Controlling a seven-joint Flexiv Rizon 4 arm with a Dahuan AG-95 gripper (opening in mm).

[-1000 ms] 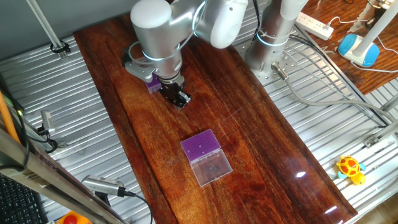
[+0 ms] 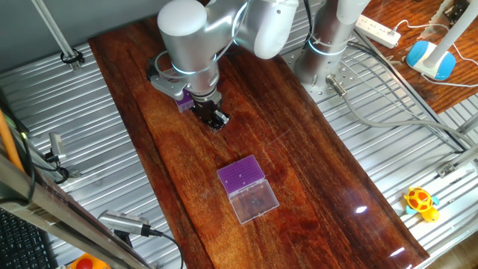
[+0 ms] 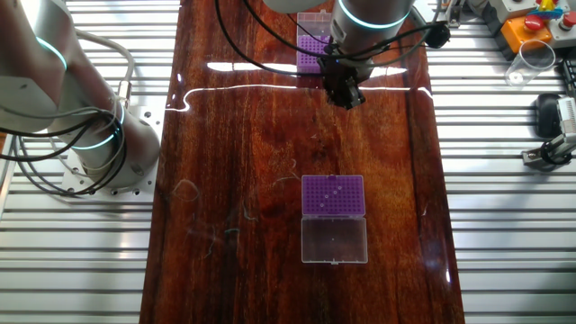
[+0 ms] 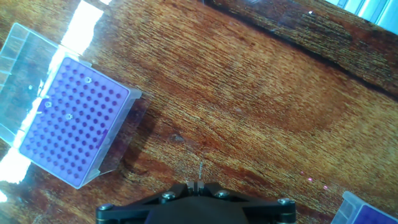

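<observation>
My gripper point(image 2: 221, 122) hangs above the wooden table, its dark fingers meeting at the bottom of the wrist view, with nothing visible between them. A purple tube rack point(image 2: 240, 173) in a clear box with its lid point(image 2: 254, 201) folded open lies in front of it. Beside and partly behind the arm is a second purple rack point(image 3: 311, 54), also with a clear lid. The wrist view has one rack point(image 4: 73, 121) at left, a few small pale pieces in its holes, and the corner of another rack point(image 4: 371, 216) at lower right. Both racks stand apart from the fingertips.
Bare glossy wood of the table point(image 2: 299, 157) surrounds the front rack. The robot's base point(image 2: 317, 67) stands by the table's right edge in exterior view 1. Past that edge lies a yellow toy turtle point(image 2: 420, 200). Loose cables point(image 3: 261, 54) loop around the arm.
</observation>
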